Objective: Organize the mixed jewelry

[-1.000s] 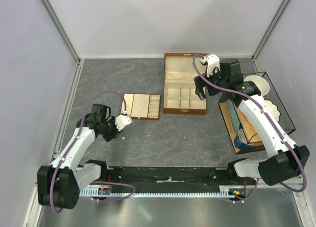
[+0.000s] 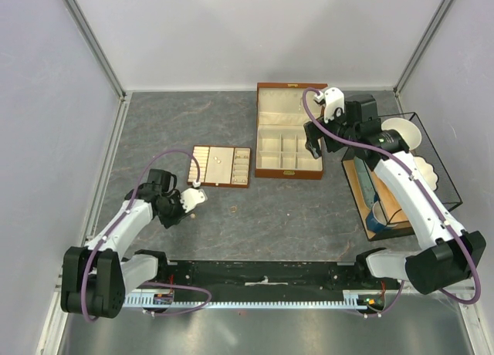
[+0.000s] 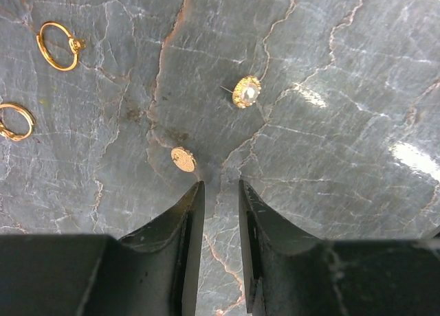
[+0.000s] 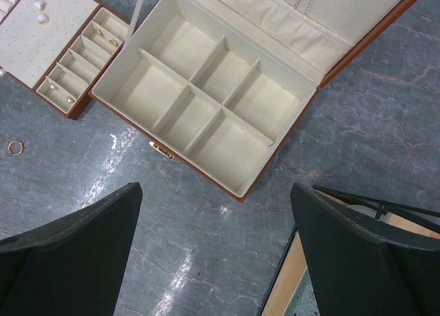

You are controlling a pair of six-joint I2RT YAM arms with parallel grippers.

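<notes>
In the left wrist view my left gripper is low over the table, fingers nearly closed; nothing is discernible between them. A gold disc (image 3: 183,159) lies just above the fingertips, a gold earring with a pale centre (image 3: 245,92) farther up, and two gold rings (image 3: 58,63) (image 3: 20,135) to the left. The compartmented tray (image 2: 221,163) holds small jewelry; the open jewelry box (image 2: 269,170) has empty lower compartments and chains in its lid. My right gripper hangs open and empty over the table right of the box.
A black wire rack (image 2: 455,187) with dishes and a blue cup stands at the right. The table (image 2: 285,224) is mostly clear in front of the box and at the back left.
My left arm has moved slightly toward the front of the table over the last second. The right arm has stayed almost still.
</notes>
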